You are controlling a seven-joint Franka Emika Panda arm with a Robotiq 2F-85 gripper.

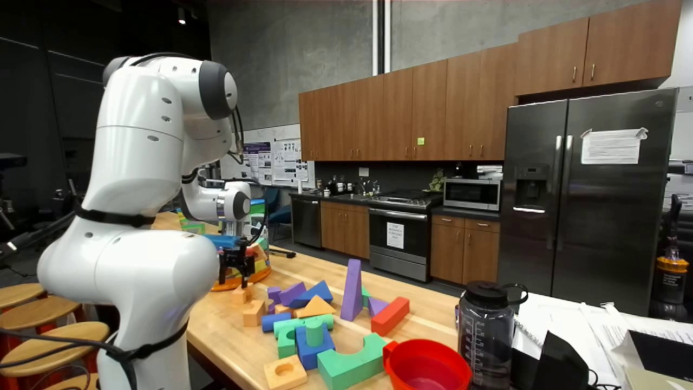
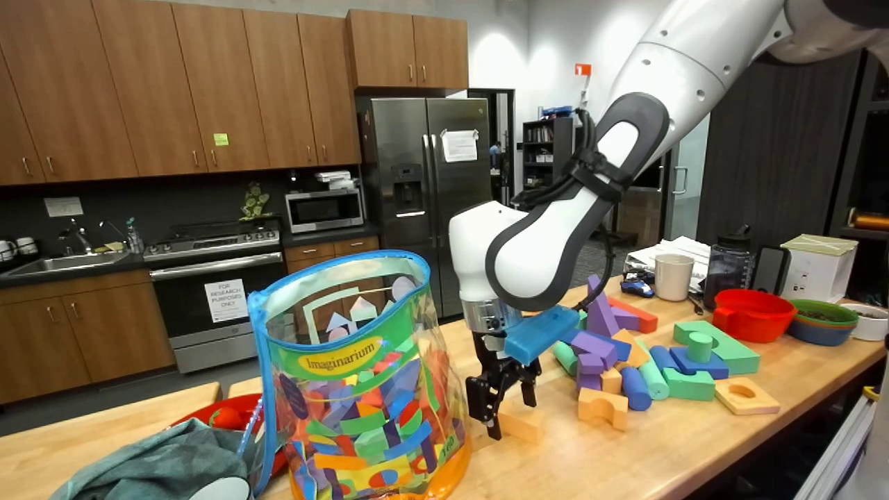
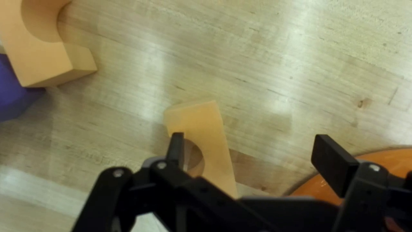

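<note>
Below my gripper an orange arch block (image 3: 210, 139) lies on the wooden table, a half-round notch in its side. The fingers stand wide apart: in the wrist view the left finger (image 3: 176, 149) overlaps the notch, and the right finger (image 3: 334, 164) is beyond bare wood, close to the orange base of the bag. Nothing is held between them. In exterior view 2 the gripper (image 2: 510, 408) hangs low beside the clear block bag (image 2: 367, 417), with the same orange block (image 2: 523, 421) under and just behind its fingers.
A second orange arch block (image 2: 603, 405) and a loose pile with a purple wedge (image 2: 601, 308), blue cylinder (image 2: 635, 387) and green arch (image 2: 690, 384) lie right of the gripper. A red bowl (image 2: 754, 315) stands farther off. Bare table lies in front of the block.
</note>
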